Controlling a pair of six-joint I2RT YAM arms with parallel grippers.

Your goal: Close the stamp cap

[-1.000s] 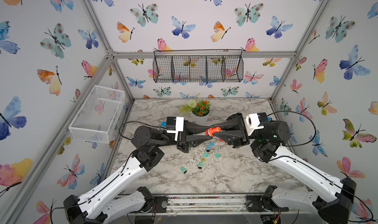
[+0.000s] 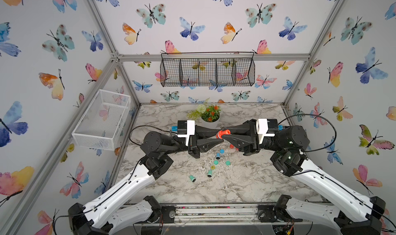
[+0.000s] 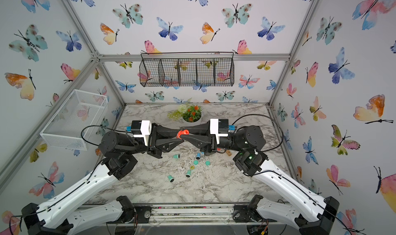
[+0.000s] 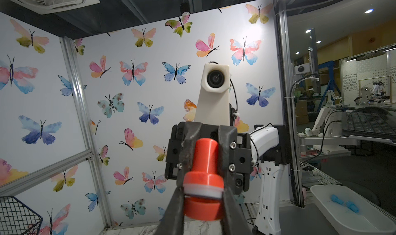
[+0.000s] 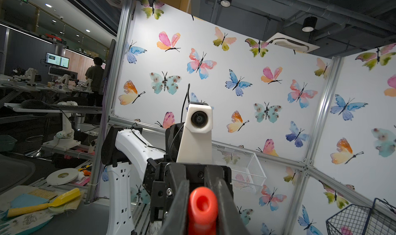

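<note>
Held in mid-air between both grippers is a red stamp (image 2: 224, 133), lying sideways. My left gripper (image 2: 219, 136) and my right gripper (image 2: 226, 134) face each other tip to tip, both shut on it. In the left wrist view the stamp (image 4: 205, 160) shows a narrow red body, a wider collar, a whitish band and a red end piece between the near fingertips. In the right wrist view its red hollow-topped end (image 5: 203, 204) sits between the fingers. Whether cap and body are fully joined is not clear.
Small teal and blue stamps and caps (image 2: 209, 173) lie scattered on the marble table (image 2: 156, 187). A flower pot (image 2: 210, 115) stands at the back. A white mesh basket (image 2: 94, 119) hangs on the left wall, a black wire basket (image 2: 207, 72) on the back wall.
Both grippers have moved slightly toward the back in the top left view, and the right wrist has shifted a little. The red stamp moved toward the back with them.
</note>
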